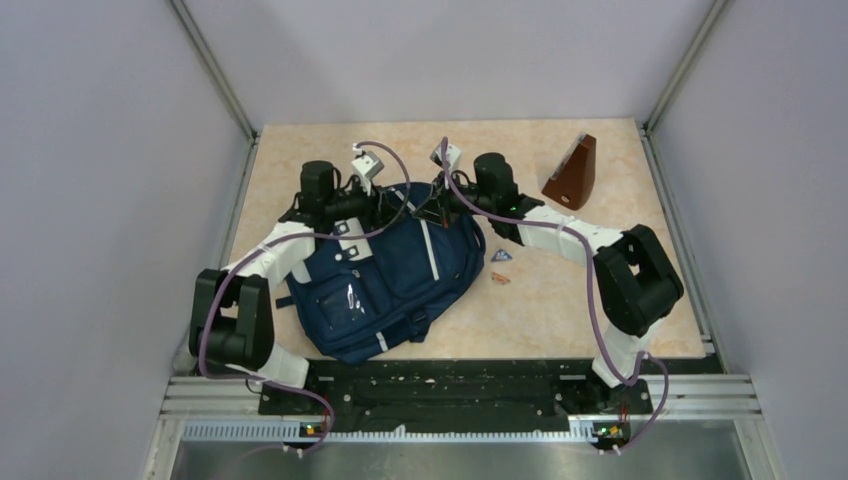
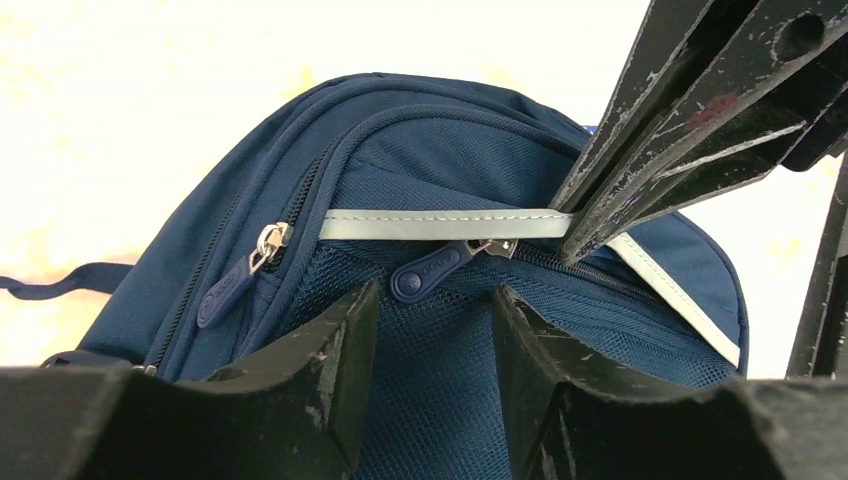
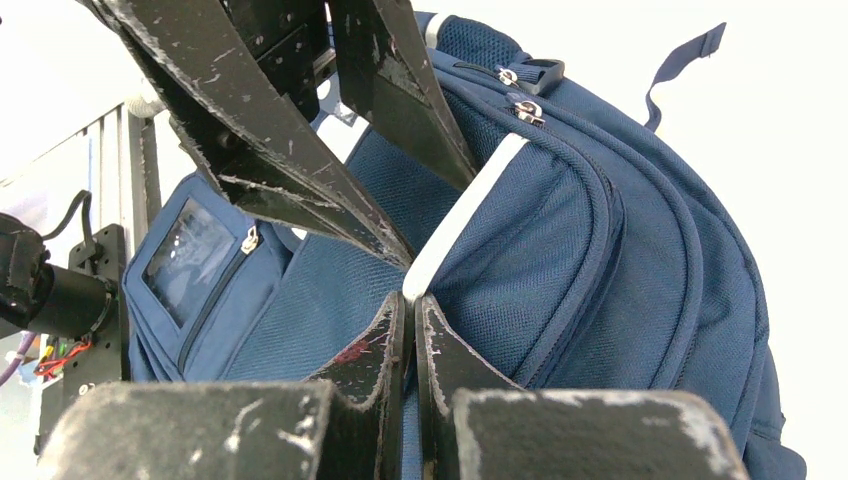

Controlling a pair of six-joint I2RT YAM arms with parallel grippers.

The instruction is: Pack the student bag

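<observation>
The navy backpack point(image 1: 390, 280) lies on the table. My right gripper is shut at the end of its white reflective strip point(image 3: 470, 205), fingertips pinched on the strip. My left gripper is part open just short of a dark zipper pull point(image 2: 430, 270) that lies under the strip point(image 2: 440, 224) between the fingertips; it grips nothing. A second zipper pull point(image 2: 225, 295) hangs to the left of it.
A brown wedge-shaped object point(image 1: 570, 172) stands at the back right. Small blue point(image 1: 501, 255) and orange point(image 1: 500, 278) items lie right of the bag. The front right of the table is otherwise clear.
</observation>
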